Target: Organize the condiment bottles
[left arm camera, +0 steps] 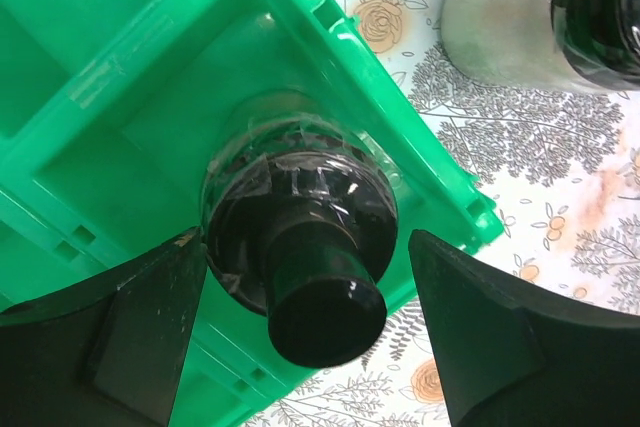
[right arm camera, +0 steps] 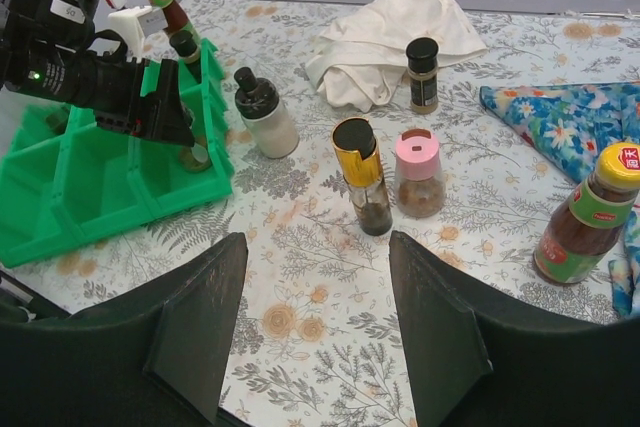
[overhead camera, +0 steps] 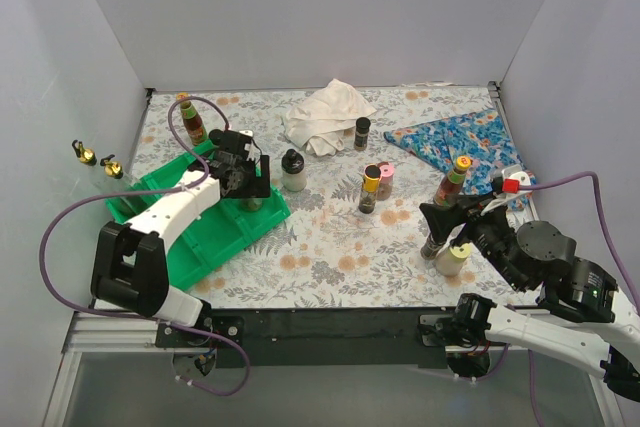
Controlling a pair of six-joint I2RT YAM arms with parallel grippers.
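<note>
My left gripper [overhead camera: 245, 175] stands open over the green organizer [overhead camera: 205, 247]. Between and just beyond its fingertips, a black-capped bottle [left arm camera: 300, 217] sits in an end compartment. Outside, beside it, stands a white bottle with a black cap [overhead camera: 293, 172]. My right gripper is open over the right side, facing a yellow-banded shaker [right arm camera: 365, 187], a pink-lidded jar [right arm camera: 420, 177], a dark shaker [right arm camera: 423, 77] and a sauce bottle [right arm camera: 585, 222]. Another sauce bottle [overhead camera: 192, 125] stands at the back left.
A white cloth [overhead camera: 325, 117] and a blue floral cloth [overhead camera: 450, 137] lie at the back. Tall gold-topped bottles [overhead camera: 86, 154] stand in the left end of the organizer. The front middle of the table is clear.
</note>
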